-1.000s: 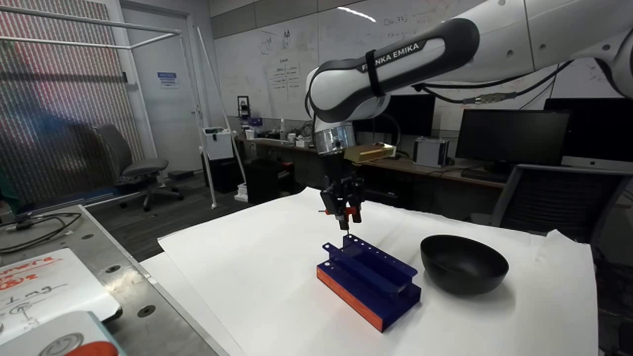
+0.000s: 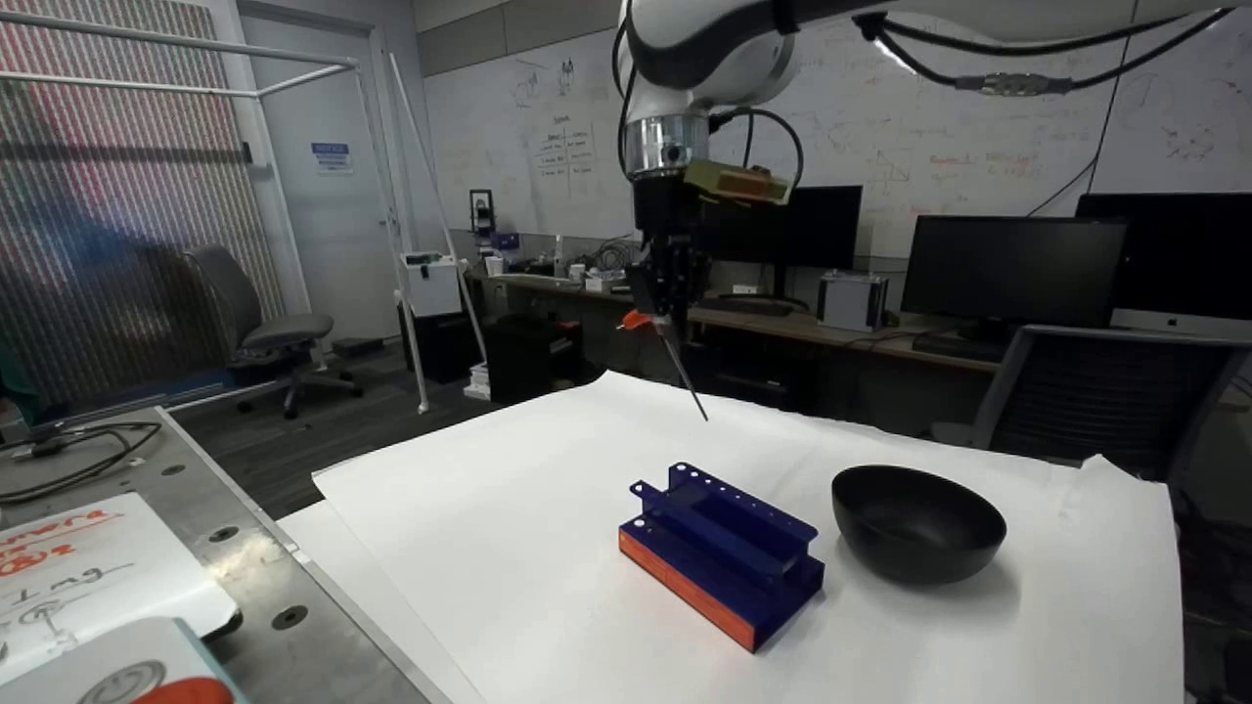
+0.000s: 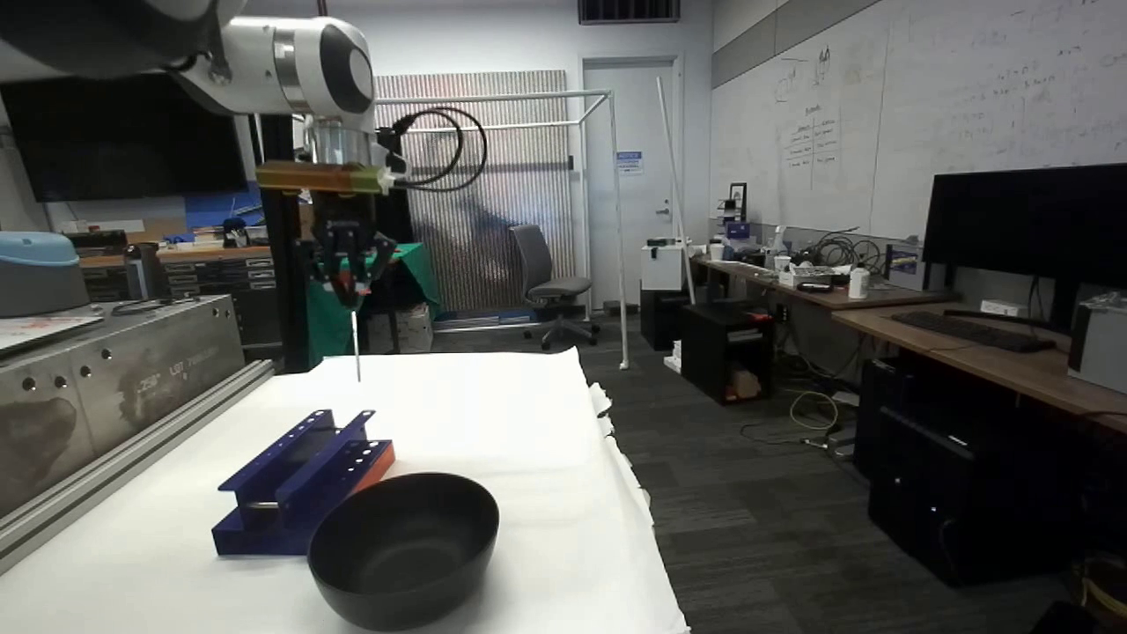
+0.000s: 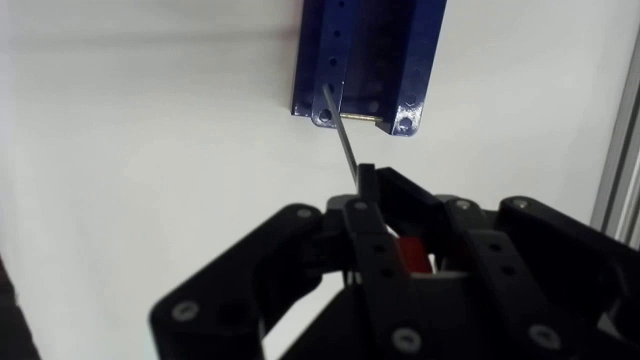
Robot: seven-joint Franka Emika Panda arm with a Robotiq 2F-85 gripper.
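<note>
High above the table hangs a slim metal-shafted tool with a red handle [image 2: 635, 321], and my gripper [image 2: 665, 303] is shut on it. Its shaft [image 2: 686, 374] slants downward, its tip free in the air. Below stands a dark blue rack [image 2: 728, 546] with rows of holes along its ledges and an orange strip along one side. In the wrist view, the shaft [image 4: 343, 139] overlaps one holed ledge of the rack [image 4: 329, 60], but the exterior views show a gap between them. The red handle is largely hidden by the fingers there.
A black bowl [image 2: 918, 524] stands close beside the rack and looks empty in exterior view 2. White paper [image 2: 505, 505] covers the table, bare around both. A metal bench [image 2: 252, 563] borders one side.
My gripper has risen well clear of the rack with the tool, whose long shaft now shows; before, it was mostly down in the rack. The rack sits slightly further left.
</note>
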